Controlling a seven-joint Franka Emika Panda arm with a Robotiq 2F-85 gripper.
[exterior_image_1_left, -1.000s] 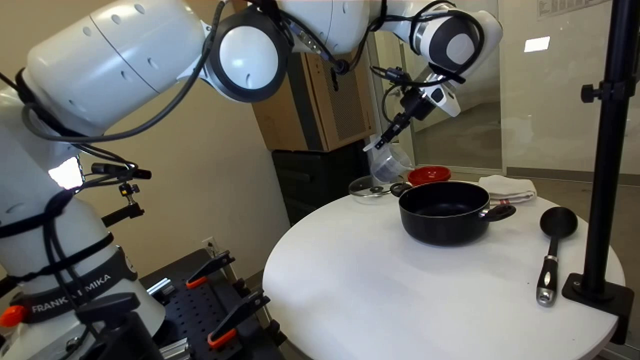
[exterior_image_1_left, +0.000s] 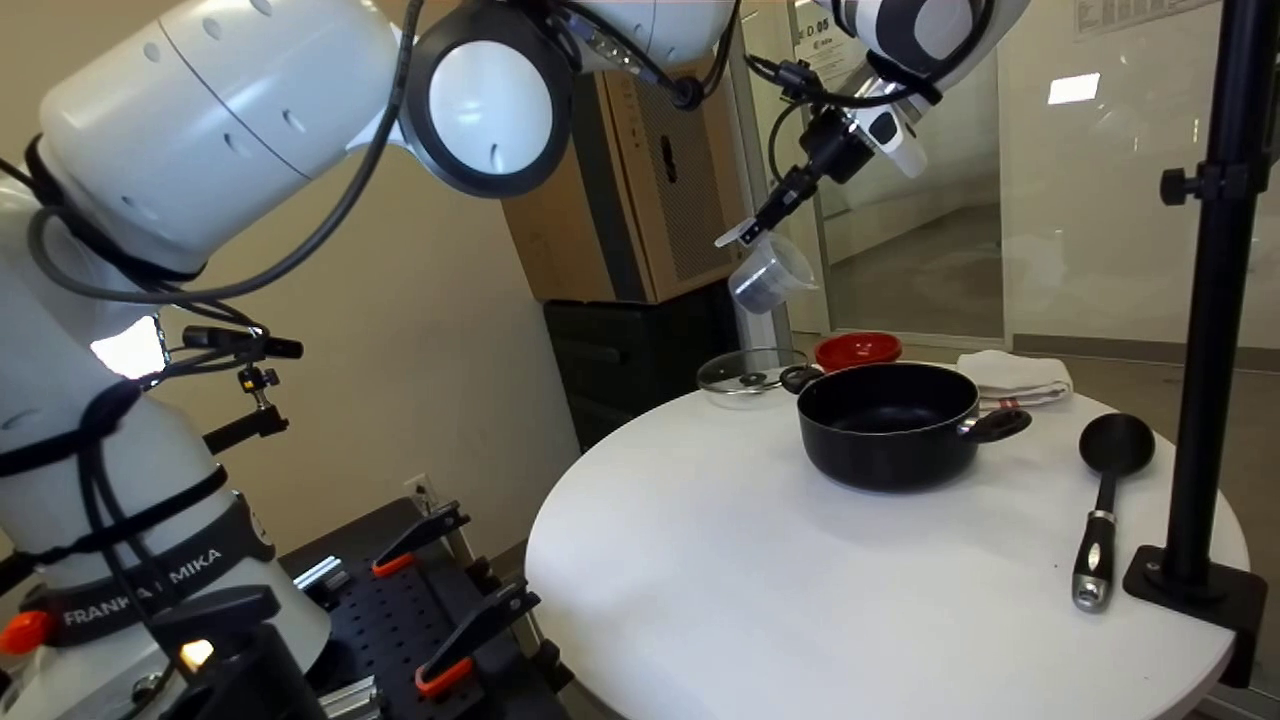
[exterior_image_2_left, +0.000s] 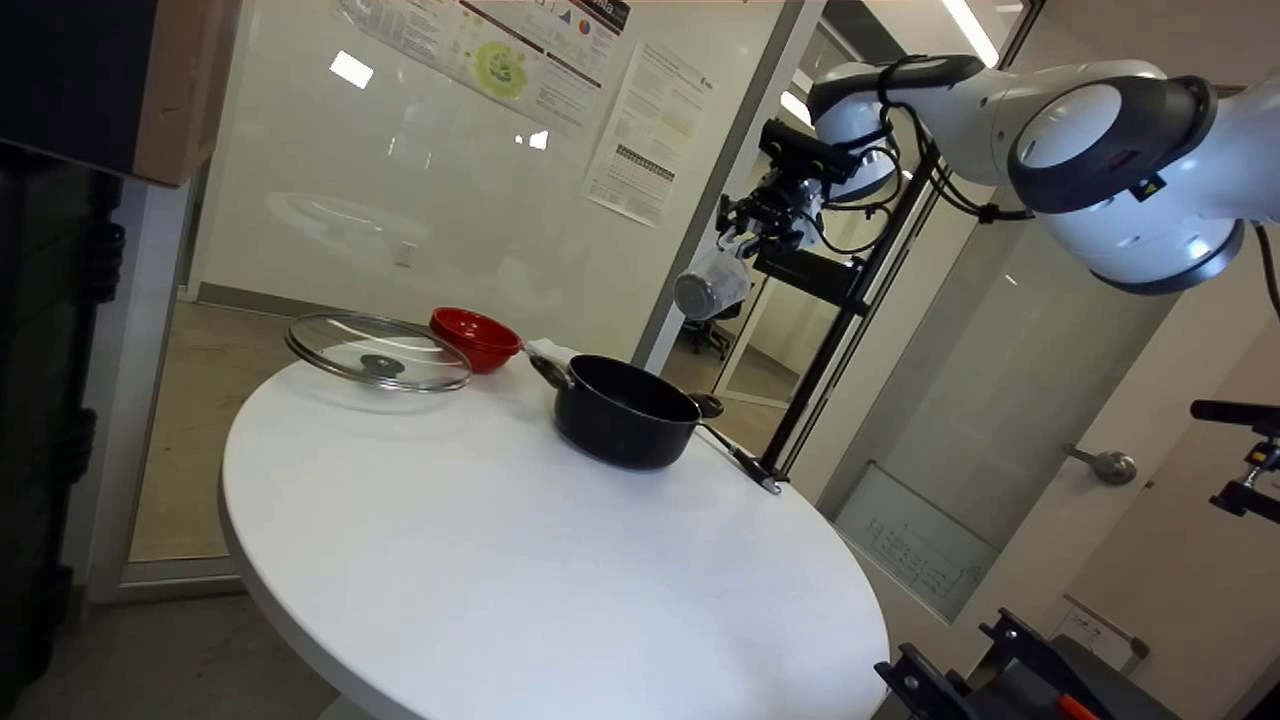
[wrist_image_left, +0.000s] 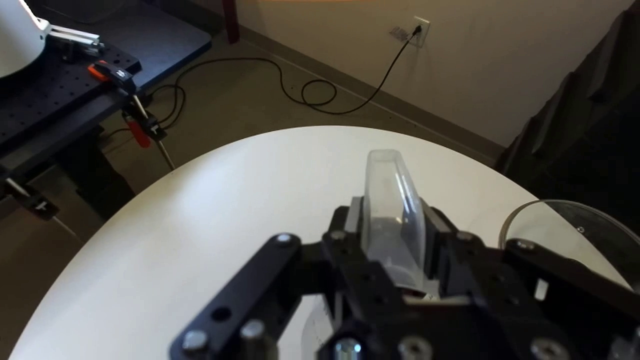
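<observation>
High above the table, my gripper (exterior_image_1_left: 753, 230) is shut on the handle of a clear plastic cup (exterior_image_1_left: 770, 275). In exterior view 2 the tilted cup (exterior_image_2_left: 713, 286) hangs above and to the right of the black pot (exterior_image_2_left: 626, 414). The wrist view has the clear handle (wrist_image_left: 388, 207) squeezed between the two fingers, while the cup's body is mostly hidden behind the gripper. Whether anything is inside the cup, I cannot tell. Below, the open pot stands upright on the white table (exterior_image_1_left: 744, 564), apart from the cup.
A glass lid (exterior_image_1_left: 750, 374), a red bowl (exterior_image_1_left: 858, 349) and a folded white towel (exterior_image_1_left: 1017, 377) lie around the pot's far side. A black ladle (exterior_image_1_left: 1105, 504) rests near the black pole (exterior_image_1_left: 1206, 312). The table's near half is clear.
My gripper has risen with the cup, shifting slightly left in exterior view 1. The cup now hangs higher above the lid. Pot, lid, bowl, towel and ladle have stayed put.
</observation>
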